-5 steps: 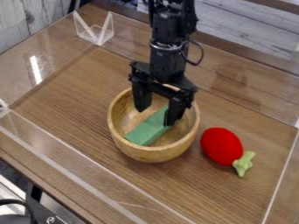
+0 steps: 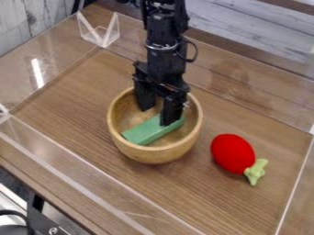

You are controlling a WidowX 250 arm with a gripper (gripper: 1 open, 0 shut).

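Observation:
A yellow-tan bowl (image 2: 131, 147) sits on the wooden table with a green oblong object (image 2: 152, 130) lying in it. My black gripper (image 2: 160, 108) reaches down into the back of the bowl, its fingers apart above and around the far part of the green object, not visibly holding it. A red object (image 2: 232, 151) with a pale green end (image 2: 256, 171) lies on the table to the right of the bowl.
The table (image 2: 73, 119) is clear at the left and front. Clear plastic pieces stand at the far left edge and back left. A pale board lies along the back right.
My gripper has moved slightly left and turned within the bowl. The bowl and green object have shifted a little left.

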